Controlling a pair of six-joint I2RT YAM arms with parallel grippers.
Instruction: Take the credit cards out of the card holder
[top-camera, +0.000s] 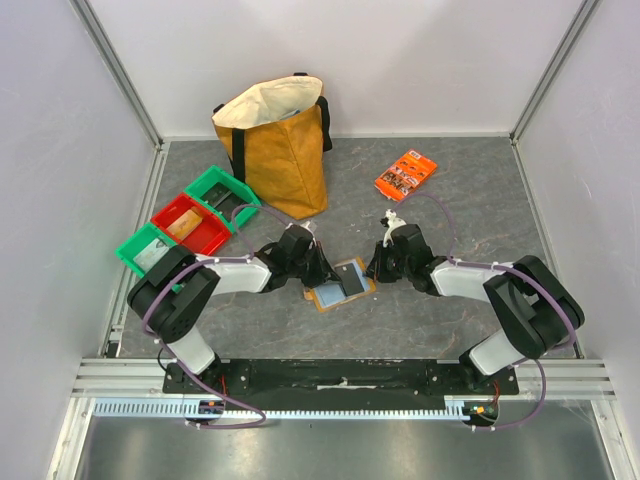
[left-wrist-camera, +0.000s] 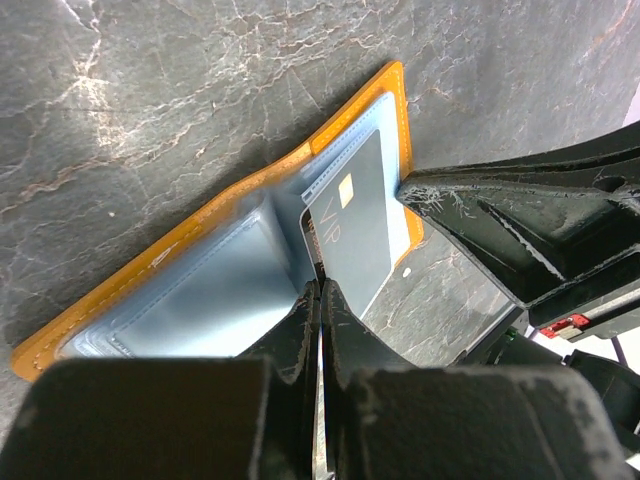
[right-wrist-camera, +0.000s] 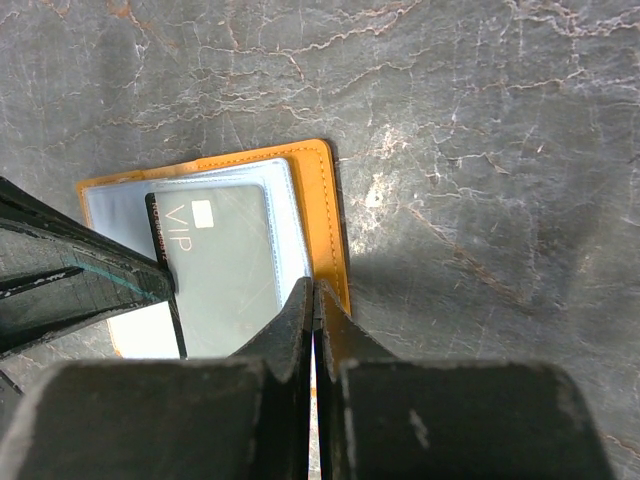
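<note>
The orange card holder (top-camera: 322, 308) lies spread on the table with clear sleeves. A dark grey VIP card (left-wrist-camera: 350, 220) sits mostly in one sleeve, its black-edged side standing out. My left gripper is shut on that side of the card. In the right wrist view, the card (right-wrist-camera: 222, 265) lies left of the sleeve's outer edge, with a clear strip between. My right gripper is shut at that outer edge, pinching the sleeve of the holder. Another sleeve, pale (left-wrist-camera: 195, 300), lies beside the card; its contents are unclear.
Green and red bins (top-camera: 208, 236) stand at the left, and a tan bag (top-camera: 285, 165) behind them. An orange packet (top-camera: 406, 174) lies at the back right. Bare table surrounds the holder; the two grippers are close together over it.
</note>
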